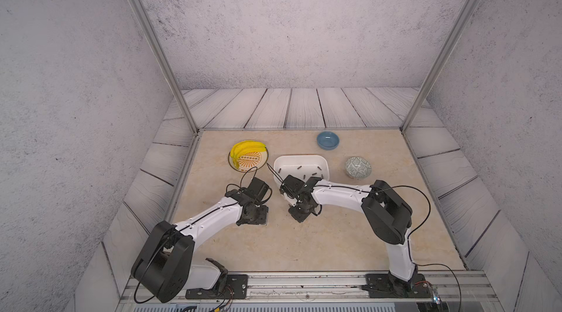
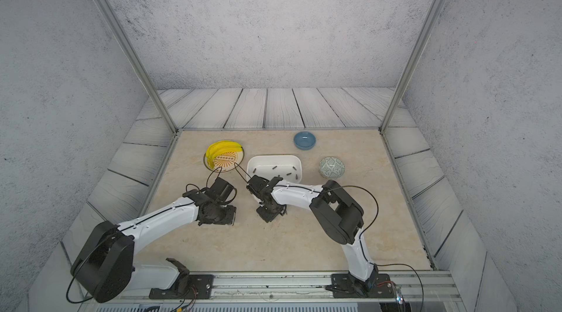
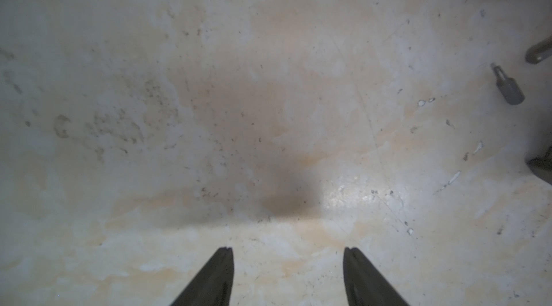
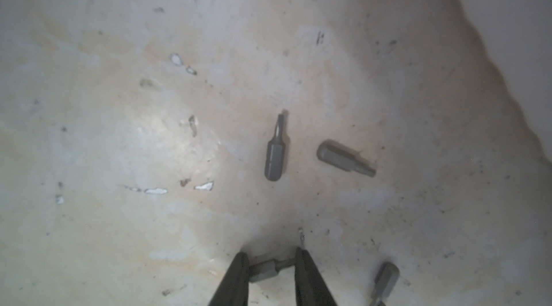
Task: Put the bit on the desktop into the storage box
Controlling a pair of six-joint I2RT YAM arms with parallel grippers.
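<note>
Between the fingers of my right gripper lies a small grey bit [image 4: 265, 270], lengthwise across the gap; whether both its ends are pressed is hard to tell. Ahead of it on the desktop lie two loose bits, one pointing away [image 4: 275, 153] and one slanted [image 4: 343, 158]. Another bit [image 4: 386, 280] rests right of the fingers. My left gripper is open over bare desktop, with a bit [image 3: 508, 86] far to its right. The white storage box [image 1: 301, 159] holds several bits and stands just behind my right gripper.
A plate with bananas [image 1: 248, 149] stands left of the box. Behind it is a blue bowl [image 1: 327, 140], and a patterned bowl [image 1: 357, 167] is on the right. My two arms are close together; the front desktop [image 1: 327, 247] is clear.
</note>
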